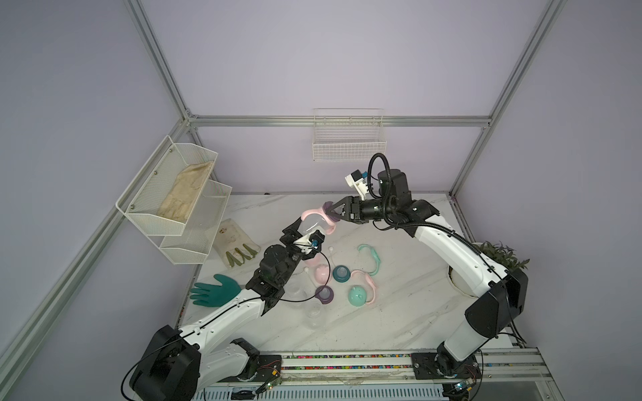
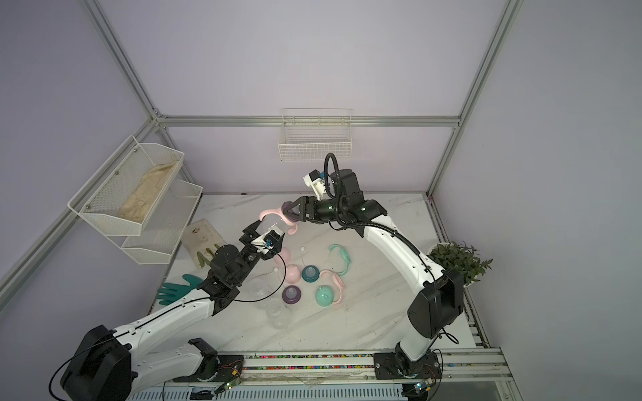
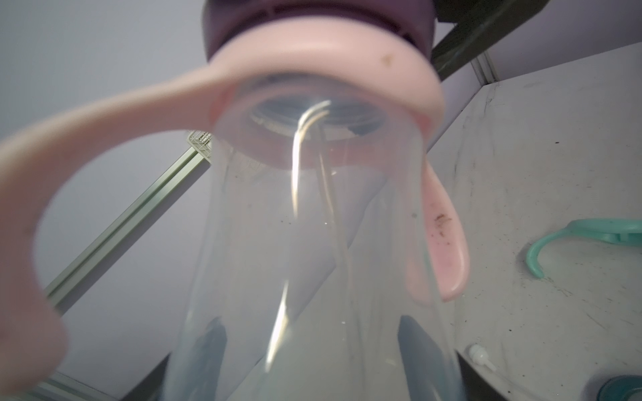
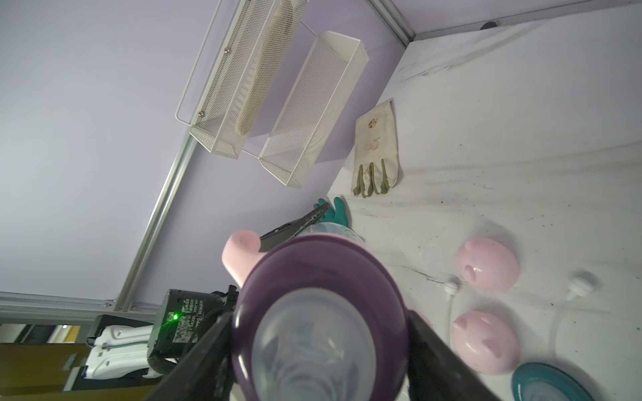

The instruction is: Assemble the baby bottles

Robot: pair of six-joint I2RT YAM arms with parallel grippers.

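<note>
My left gripper (image 1: 306, 234) is shut on a clear bottle (image 3: 314, 254) with a pink handle ring (image 3: 321, 46) round its neck and a purple collar (image 4: 254, 314) on top, held above the table. My right gripper (image 2: 301, 208) is at the collar, its fingers around it; how firmly they close is hard to tell. On the table lie pink caps (image 4: 486, 264), a teal collar (image 1: 341, 272), a purple collar (image 1: 324, 294), a mint ball-shaped cap (image 1: 357, 296), pink and mint handles (image 1: 371, 264), straws (image 4: 579, 287) and clear bottles (image 2: 281, 314).
A white mesh basket (image 1: 153, 224) hangs on the left wall, with a teal glove (image 1: 214, 294) and a beige cloth glove (image 1: 230, 237) beneath. A potted plant (image 2: 460, 257) stands at the right edge. The back of the marble table (image 1: 287, 207) is mostly clear.
</note>
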